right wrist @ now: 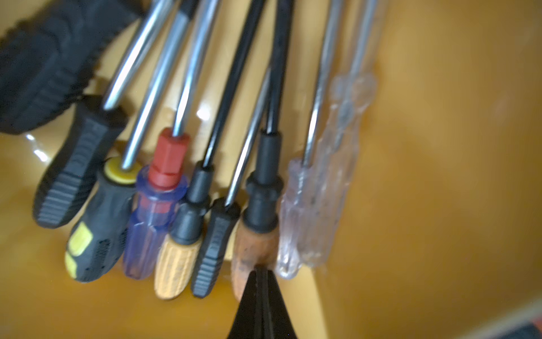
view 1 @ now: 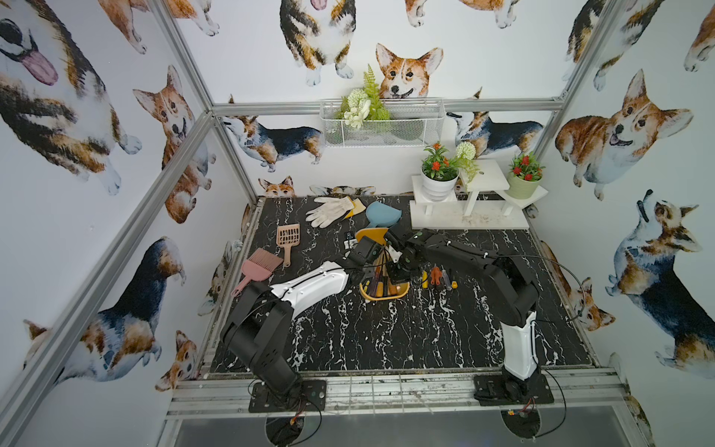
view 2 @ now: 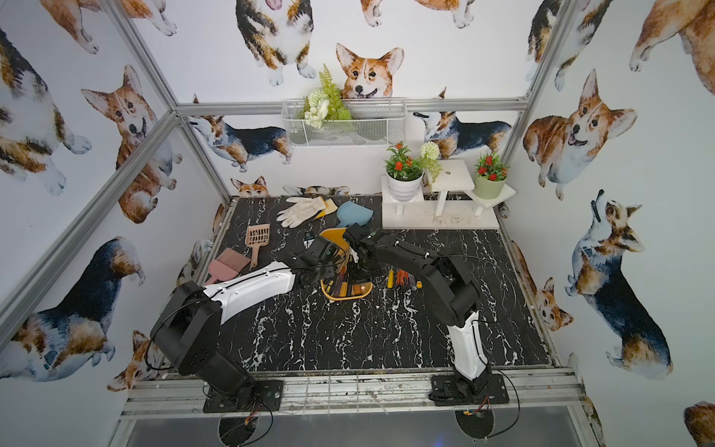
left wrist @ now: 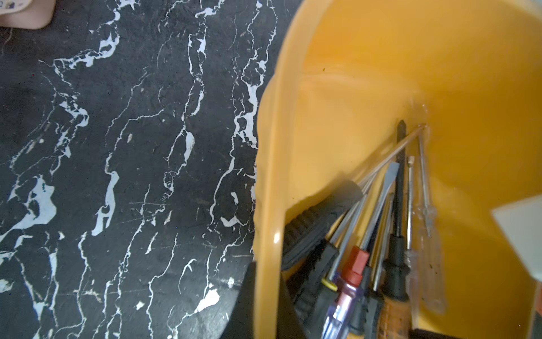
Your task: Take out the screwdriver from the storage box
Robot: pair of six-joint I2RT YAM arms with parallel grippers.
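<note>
The yellow storage box (view 1: 383, 295) stands mid-table, full of screwdrivers, several with handles visible: red-purple (right wrist: 146, 237), black-yellow (right wrist: 93, 237), wooden (right wrist: 175, 265), clear (right wrist: 321, 220). In the right wrist view my right gripper is shut, its tips over the orange wooden handle (right wrist: 254, 248), with nothing visible held. My left gripper is at the box's left wall, its tips mostly hidden behind the rim (left wrist: 276, 169); whether it touches the wall is unclear.
Loose tools (view 1: 439, 275) lie right of the box. A blue dustpan (view 1: 383, 212), gloves (view 1: 327, 212), a scoop (view 1: 288, 238) and a pink brush (view 1: 257, 268) lie behind and left. A white plant stand (view 1: 484, 178) stands at back right. The front of the table is clear.
</note>
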